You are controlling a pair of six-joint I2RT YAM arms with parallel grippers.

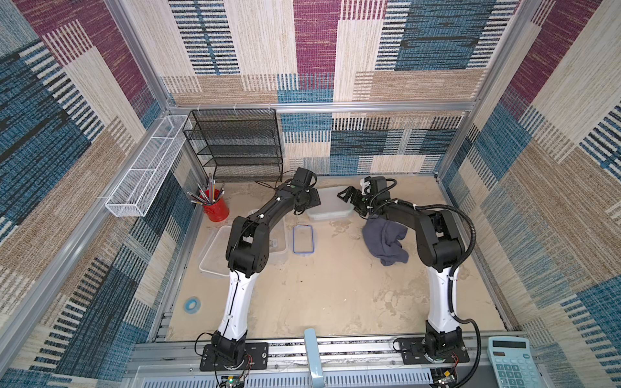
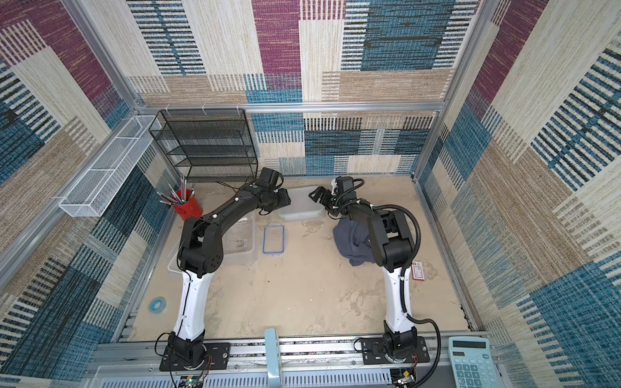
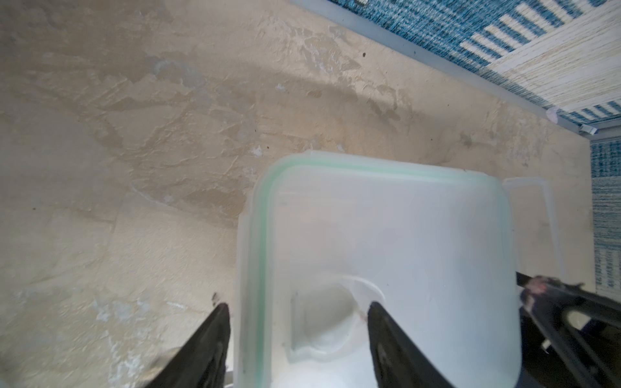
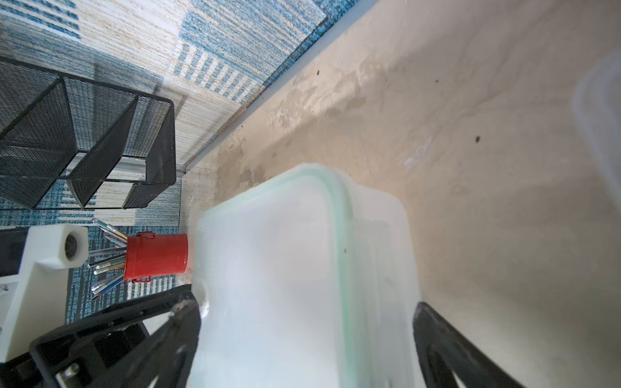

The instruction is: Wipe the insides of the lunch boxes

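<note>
A white translucent lunch box (image 1: pixel 331 202) with a green-tinted lid rim stands at the back middle between both grippers; its top (image 3: pixel 388 245) looks closed. My left gripper is over its left side, fingers apart around the near edge region, nothing seen held. My right gripper stands open at the box's right end, fingers either side of it, not clearly touching. A dark grey cloth (image 1: pixel 383 242) lies crumpled below my right arm. Clear containers (image 1: pixel 213 252) lie at the left, with a blue-rimmed lid (image 1: pixel 303 239) in the middle.
A red pen cup (image 1: pixel 216 209) and a black mesh rack (image 1: pixel 233 145) stand at the back left. A blue tape roll (image 1: pixel 191 304) lies front left. The front middle of the table is clear.
</note>
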